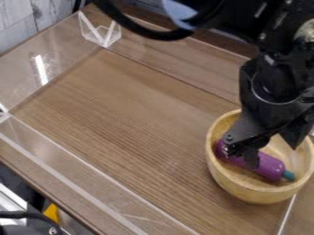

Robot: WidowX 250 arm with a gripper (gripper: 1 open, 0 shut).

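A cream bowl (252,188) sits at the right of the wooden table, holding a purple cylinder (262,166) with a teal end. The black gripper (260,138) reaches down over the back of the bowl, its fingers apart and open, just above the cylinder and partly covering it.
The wooden table (110,119) is largely clear to the left of the bowl. A clear acrylic bracket (101,29) stands at the back left. A dark cable and a small yellow item lie at the bottom left edge.
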